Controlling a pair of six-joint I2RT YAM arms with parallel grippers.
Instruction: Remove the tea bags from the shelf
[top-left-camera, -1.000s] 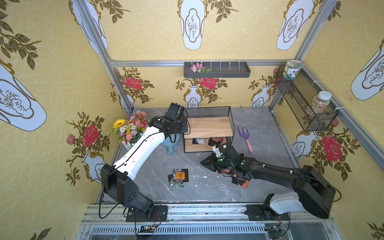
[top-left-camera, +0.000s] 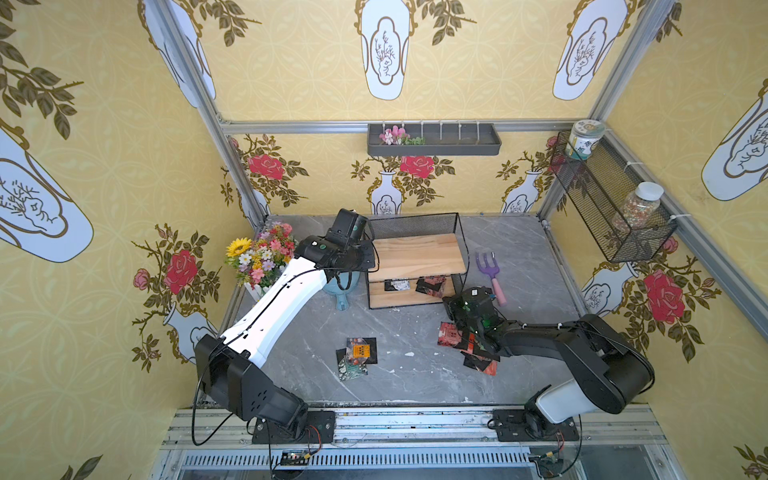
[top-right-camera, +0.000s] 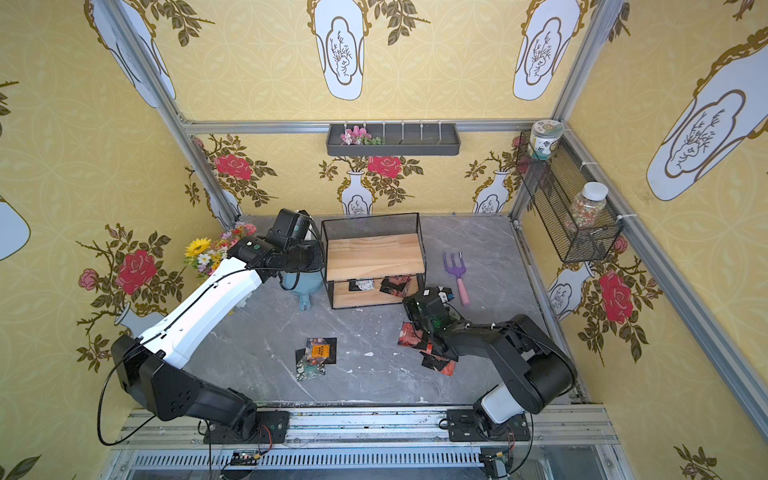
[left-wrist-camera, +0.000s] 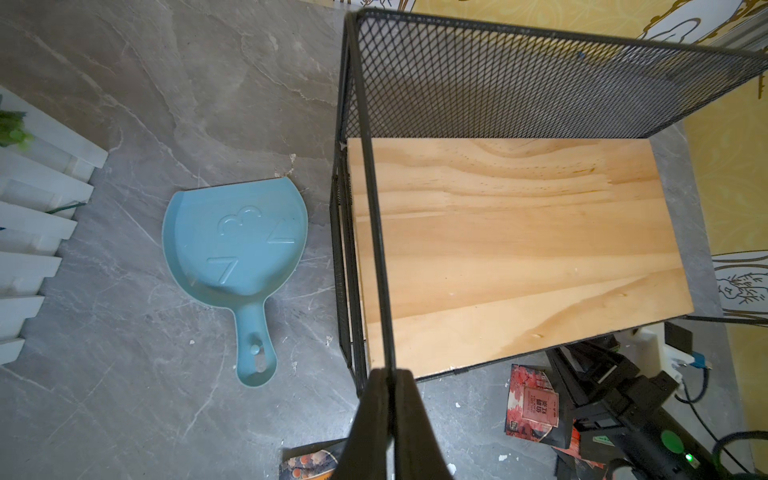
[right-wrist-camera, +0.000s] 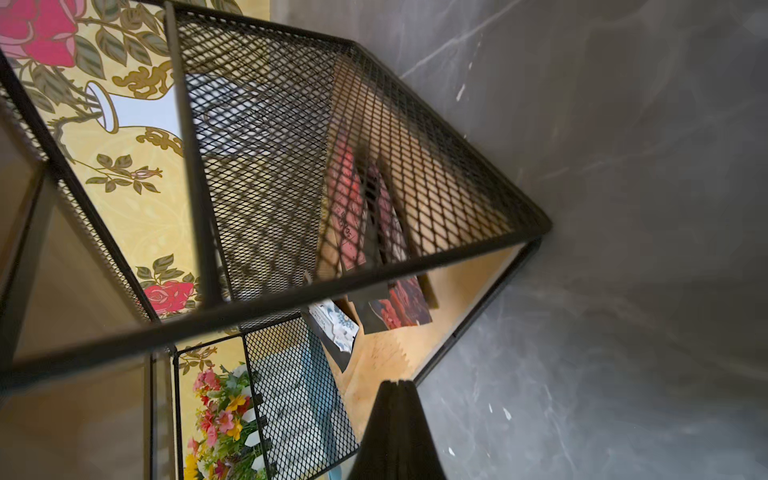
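A black mesh shelf with wooden boards (top-left-camera: 416, 256) stands at the table's back middle; tea bags (right-wrist-camera: 392, 308) lie on its lower board, pink, dark and white ones. More packets lie on the table at the front middle (top-left-camera: 360, 352) and front right (top-right-camera: 412, 336). My left gripper is shut on the shelf's upper left frame. My right gripper is shut, low at the shelf's front right corner, facing the lower board from the side.
A blue dustpan (left-wrist-camera: 236, 232) and flower pot (top-left-camera: 264, 256) stand left of the shelf, a purple fork (top-left-camera: 492, 276) lies right of it. A wire basket (top-left-camera: 608, 192) with jars hangs on the right wall.
My right arm has moved from in front of the shelf to its right front corner, its elbow shifting since. My left arm has barely moved.
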